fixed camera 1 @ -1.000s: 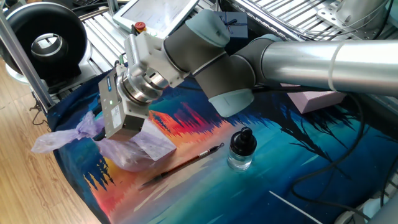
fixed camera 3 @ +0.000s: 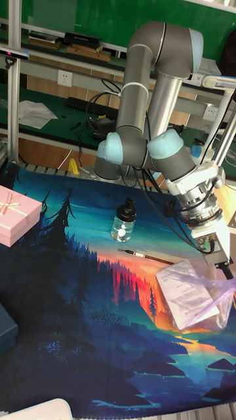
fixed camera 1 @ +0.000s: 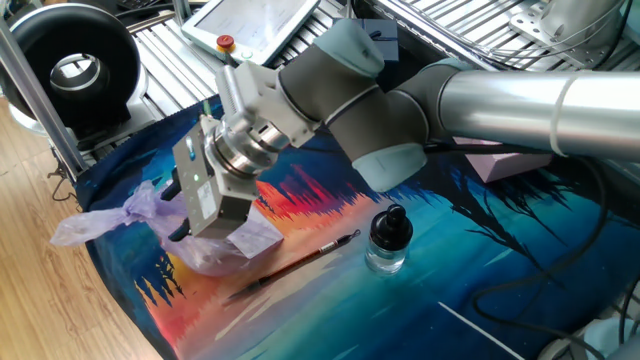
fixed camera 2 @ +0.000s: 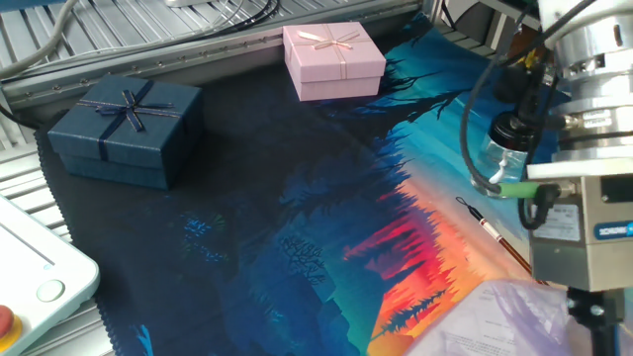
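Note:
A translucent lilac plastic bag [fixed camera 1: 205, 255] with a twisted, knotted top lies near the table's left edge in exterior view 1. Through its film shows a white box or packet [fixed camera 3: 183, 294] with printed text. Right over the bag is my gripper [fixed camera 1: 173, 211], its two dark fingers [fixed camera 1: 180, 232] spread apart on either side of the bag's upper part. The fingers look open, and the bag rests on the table. Contact between fingers and film cannot be made out. In exterior view 2 only one dark finger [fixed camera 2: 593, 314] shows, at the right edge.
A glass bottle [fixed camera 1: 388, 245] with a black dropper top stands right of the bag, with a thin brush [fixed camera 1: 295, 265] lying between them. Two gift boxes, dark blue [fixed camera 2: 129, 129] and pink [fixed camera 2: 334, 61], sit farther off. Between boxes and bag the printed cloth [fixed camera 2: 247, 218] is clear.
In exterior view 1 my gripper has shifted a little to the right and downward over the bag. The bag, bottle and brush have stayed in place.

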